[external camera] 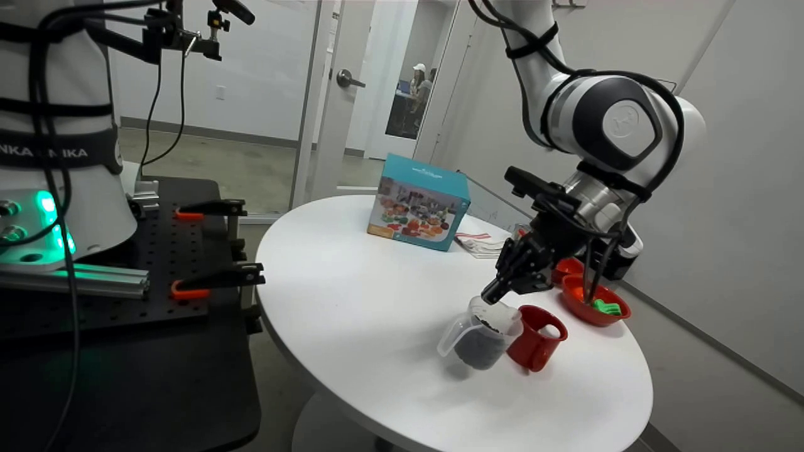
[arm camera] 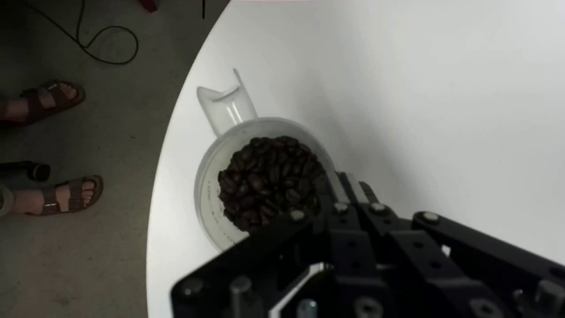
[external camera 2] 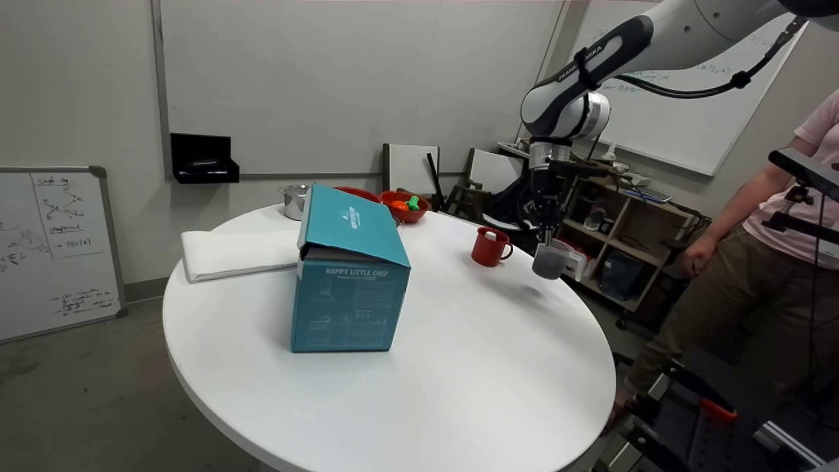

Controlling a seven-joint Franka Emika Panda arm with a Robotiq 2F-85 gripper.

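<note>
A clear plastic measuring cup (external camera: pixel 482 343) hangs above the white table, its shadow falling apart from it. My gripper is shut on the cup's rim, one finger inside the wall and one outside. Dark coffee beans (arm camera: pixel 267 180) fill part of the cup, and its handle (arm camera: pixel 227 103) points away from the gripper. In exterior view 2 the cup (external camera 2: pixel 550 261) hangs just right of a red mug (external camera 2: pixel 489 247). That mug (external camera: pixel 532 348) stands upright on the table with something white inside.
A teal box (external camera 2: pixel 351 303) stands on the table beside a folded white cloth (external camera 2: pixel 240 253). Red bowls with toy food, the nearer bowl (external camera: pixel 593 310) among them, and a metal pot (external camera 2: pixel 294 202) sit farther back. The table's front (external camera 2: pixel 440 409) is bare.
</note>
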